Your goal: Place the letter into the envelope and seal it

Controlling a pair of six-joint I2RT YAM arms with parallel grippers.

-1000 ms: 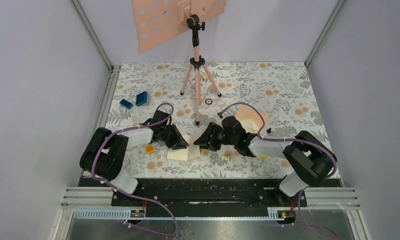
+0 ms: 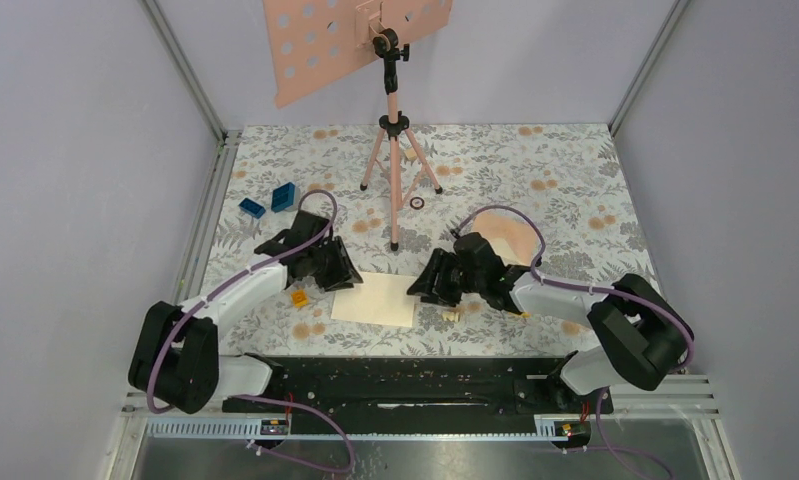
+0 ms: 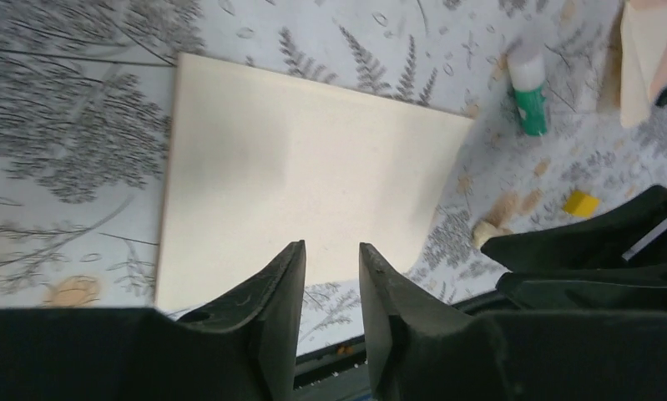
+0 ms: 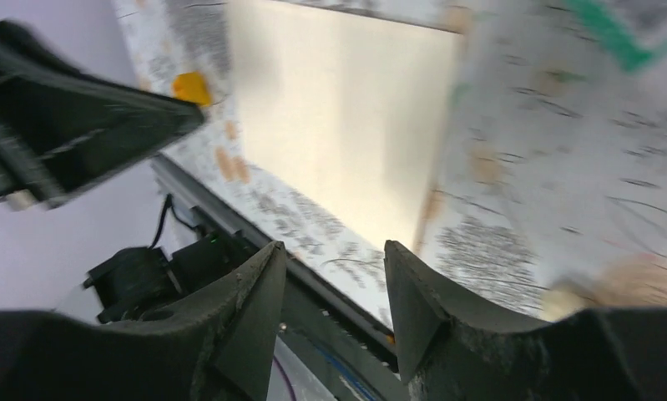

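Note:
A cream paper rectangle (image 2: 372, 300) lies flat on the floral table between my grippers, filling much of the left wrist view (image 3: 288, 184); whether it is envelope or letter I cannot tell. My left gripper (image 2: 340, 275) is just above its upper left, fingers (image 3: 271, 309) apart with nothing between them. My right gripper (image 2: 425, 285) is by its right edge, also open and empty (image 4: 328, 259). Cream and pink paper (image 3: 639, 58) lies to the right, partly behind the right arm.
A white-green glue stick (image 3: 530, 109), yellow block (image 3: 578, 203) and small pale object (image 2: 451, 315) lie to the right. An orange block (image 2: 299, 298) is left of the paper. Blue boxes (image 2: 283, 197) and a pink stand (image 2: 394, 200) stand behind.
Both grippers have drawn apart, the left up-left, the right rightward and down. The cream paper, raised in part a second ago, now lies flat and uncovered.

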